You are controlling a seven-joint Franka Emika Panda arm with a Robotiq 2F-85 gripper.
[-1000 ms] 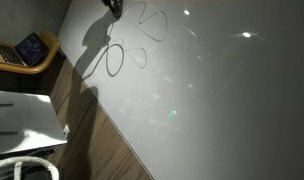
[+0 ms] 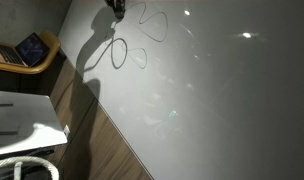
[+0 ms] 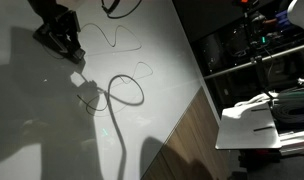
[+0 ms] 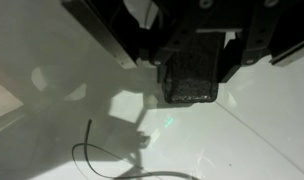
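Note:
My gripper is shut on a dark, rough-textured block (image 4: 192, 88) in the wrist view, with a finger on each side of it. In exterior view 2 the dark gripper (image 3: 74, 52) stands over the pale board (image 3: 167, 70) at the upper left. Only a little of the gripper (image 2: 117, 9) shows at the top edge of exterior view 1. Whether the block touches the board, I cannot tell. A thin dark curved line (image 4: 89, 150) lies below the block in the wrist view; exterior view 2 shows a dark loop (image 3: 141, 92).
Fainter curved lines (image 2: 164, 24) mark the board (image 2: 212, 110), whose right side is open. Beyond its edge are a wooden floor (image 2: 112, 150), a white table (image 2: 27, 118) and a chair with a laptop (image 2: 32, 47). The arm's shadow falls across the board.
In exterior view 1 the gripper has shifted slightly right and upward. The dark loop beneath it has shifted slightly right and upward, and the arm's shadow has moved. The fainter curves stay put.

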